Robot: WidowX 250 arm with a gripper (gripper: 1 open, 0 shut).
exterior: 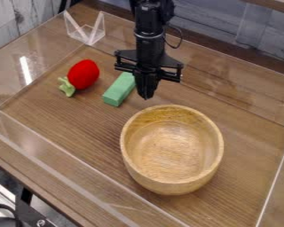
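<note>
The black gripper (145, 69) is above the wooden table, just up and right of a green block (118, 92), whose upper end it partly covers. Its fingers look shut, with nothing visible between them. A red strawberry-like object (81, 76) with a green top lies to the left of the block. A large empty tan bowl (170, 147) sits in the front middle.
A clear, transparent container (88, 28) stands at the back left. The table (54, 133) has free room at the left front and on the right. A dark area borders its front left edge.
</note>
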